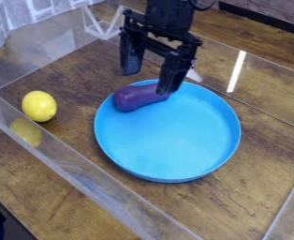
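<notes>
A black gripper [154, 62] hangs from the top of the view, its two fingers spread apart with nothing seen between them. Below it, a purple eggplant-like object [139, 95] rests on the upper left part of a round blue plate [175, 139]. A yellow egg-shaped object [38, 106] lies on the wooden surface to the left of the plate.
The wooden surface [231, 200] is bare at the lower right and right. A transparent wall or edge [80, 177] runs diagonally along the lower left, with another edge at the top left.
</notes>
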